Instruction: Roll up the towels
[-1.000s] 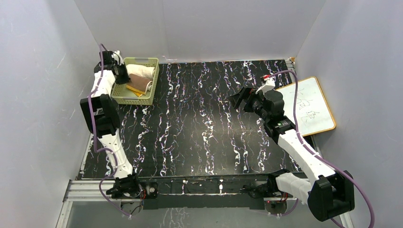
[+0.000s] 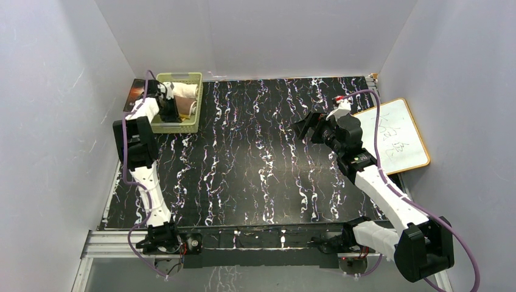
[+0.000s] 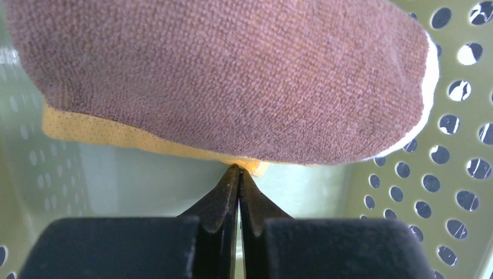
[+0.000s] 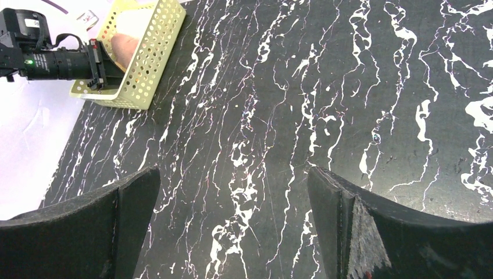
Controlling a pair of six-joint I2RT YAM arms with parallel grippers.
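In a green plastic basket [image 2: 198, 106] at the back left lie a white towel [image 2: 183, 89], a mauve towel [image 3: 244, 75] and a yellow cloth [image 3: 93, 125] beneath it. My left gripper reaches down inside the basket, shut, its tips at the edge of the yellow cloth; whether any cloth is between them is hard to tell. My right gripper [image 2: 307, 125] hangs open over the right part of the table, its fingers wide apart in the right wrist view with nothing between them.
A whiteboard [image 2: 395, 134] with writing lies at the table's right side, behind the right arm. The marble-patterned tabletop [image 2: 249, 170] is clear in the middle. Grey walls stand at the back and both sides.
My left gripper has moved rightward and down into the basket, toward the towels' front edge. The right arm has barely moved.
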